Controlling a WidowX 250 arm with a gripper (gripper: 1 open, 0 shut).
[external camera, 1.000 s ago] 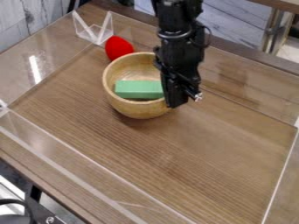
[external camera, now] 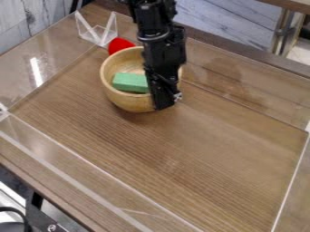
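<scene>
My black gripper (external camera: 162,91) is over the right side of a round wooden bowl (external camera: 118,97), its lower end down at the rim. A green block (external camera: 129,82) lies in the bowl, partly hidden behind the gripper. The fingers are dark and overlap, so I see nothing clearly held.
A red object (external camera: 119,44), partly hidden, sits behind the bowl, and a clear plastic stand (external camera: 100,28) is at the back left. The front and right of the wooden table (external camera: 194,163) are clear.
My gripper has moved left over the bowl, which sits slightly further left. The green block is now more covered by the gripper.
</scene>
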